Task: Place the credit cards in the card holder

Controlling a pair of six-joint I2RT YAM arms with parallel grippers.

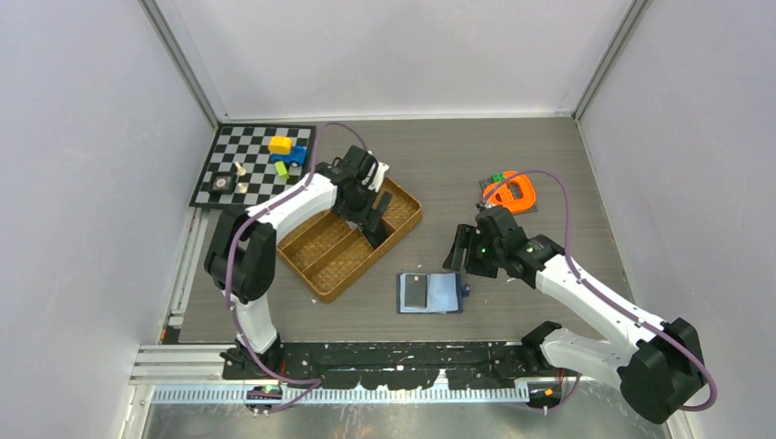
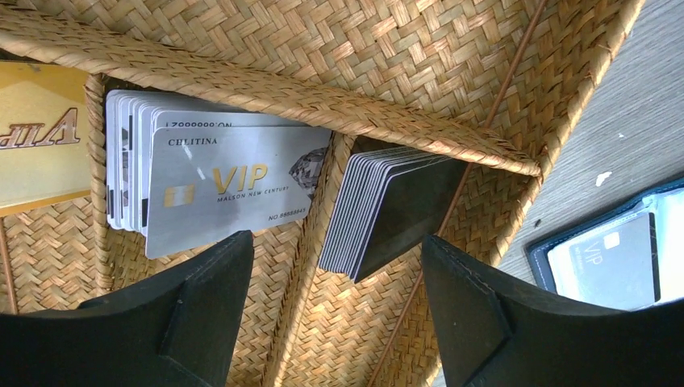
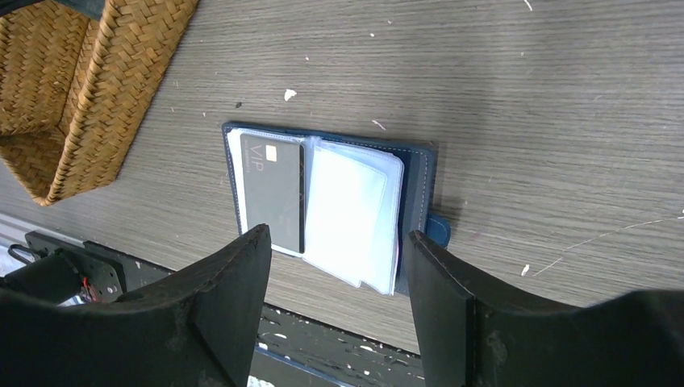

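Observation:
Over the woven basket (image 1: 331, 265) my left gripper hangs open, its fingers apart and empty. In the left wrist view, a stack of silver VIP cards (image 2: 230, 181) leans in one compartment, and a stack of black cards (image 2: 407, 205) leans in the compartment beside it. The blue card holder (image 3: 418, 185) lies spread open on the table, with one dark VIP card (image 3: 273, 189) in its left side and clear sleeves (image 3: 351, 210) on its right. Beyond the holder's right edge, seen from above, my right gripper (image 1: 460, 249) is open with nothing held.
A yellow card box (image 2: 40, 133) sits in the basket's far compartment. At the back left lies a checkered board (image 1: 247, 155) with small toys; an orange tool (image 1: 512, 194) rests at the back right. Table between basket and orange tool is clear.

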